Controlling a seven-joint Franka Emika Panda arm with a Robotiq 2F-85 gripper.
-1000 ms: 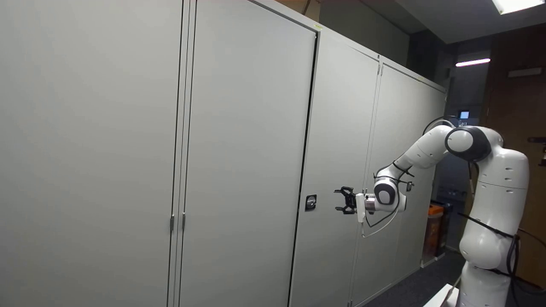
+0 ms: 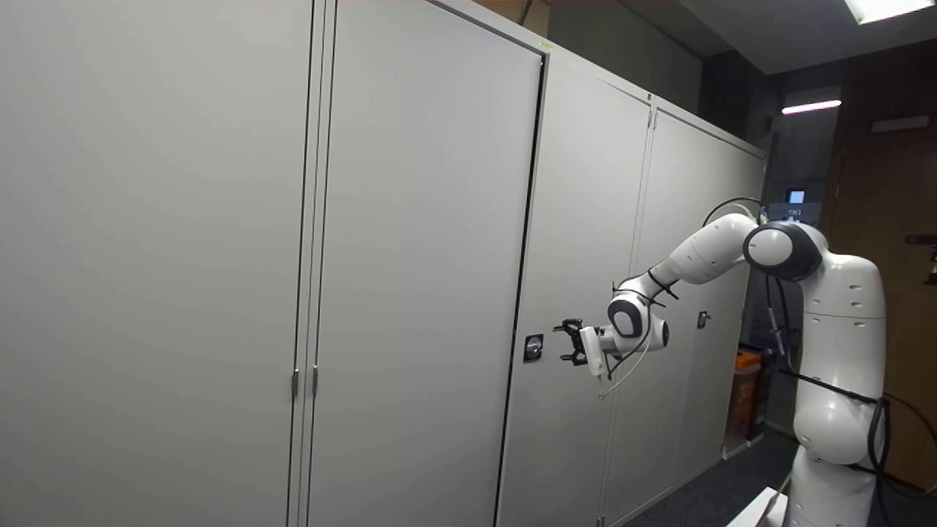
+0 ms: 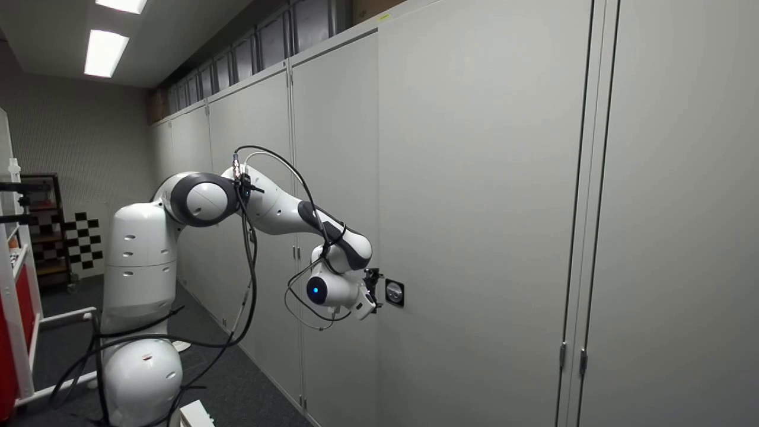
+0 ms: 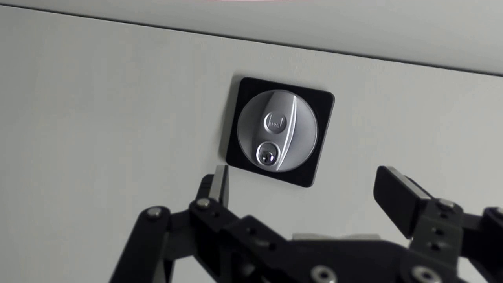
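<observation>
A round silver turn handle [image 4: 301, 136] with a keyhole sits in a black square plate [image 4: 323, 108] on a grey cabinet door [image 4: 118, 118]. The same handle [image 2: 533, 348] shows in exterior view 1, close to the door's edge, and in exterior view 2 the handle [image 3: 394, 292] is just right of the gripper. My gripper is open, its fingers wide apart with nothing between them. From the side, the gripper [image 2: 562, 343] points at the handle with a small gap left. The cabinet doors look closed.
A long row of tall grey cabinets fills the wall, with slim hinges [image 2: 314, 381] on the neighbouring doors. Loose cables [image 3: 245, 341] hang along the arm. Orange-topped bins [image 2: 747, 360] stand at the far end. The space before the doors is clear.
My arm has moved left in exterior view 1, bringing the gripper closer to the handle. The gripper remains open, and the handle and doors look the same.
</observation>
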